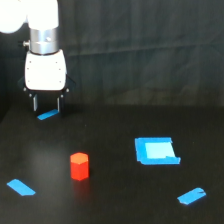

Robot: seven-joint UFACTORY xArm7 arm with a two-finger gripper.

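My gripper [47,103] is at the upper left, pointing down, with its two dark fingers apart and nothing seen between them. A small blue piece [48,114] lies just below the fingertips; whether they touch it cannot be told. A red block [79,167] stands on the dark table, nearer the camera and to the right of the gripper. On the right is a blue-edged, squarish thing [140,150] with a pale middle. Two more flat blue pieces lie near the front, one at the left [21,187] and one at the right [191,196].
The black table [115,190] is bare between the red block and the right-hand pieces. A dark curtain [150,60] hangs behind. Open table also lies between the gripper and the blue-edged thing.
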